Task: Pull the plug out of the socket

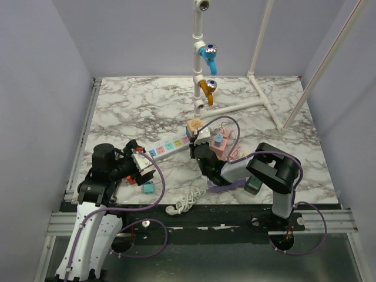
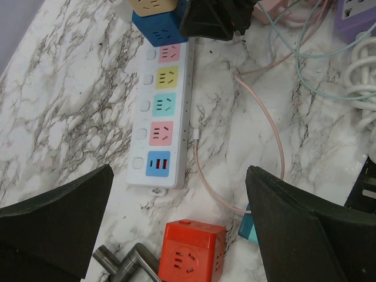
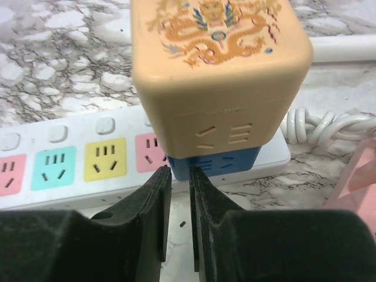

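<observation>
A beige cube plug with a dragon print sits above a blue block at one end of the white power strip. In the right wrist view my right gripper is just in front of the blue block's near side. Its fingers are drawn together to a narrow slit, with nothing seen between them. Whether the tips touch the block I cannot tell. My left gripper stands open at the strip's other end, empty, with the strip and a red cube socket visible beyond its fingers.
To the right of the strip lie a pink block and a coiled white cable. A purple strip and white rope-like cord lie nearer the front edge. The marble behind the strip is free.
</observation>
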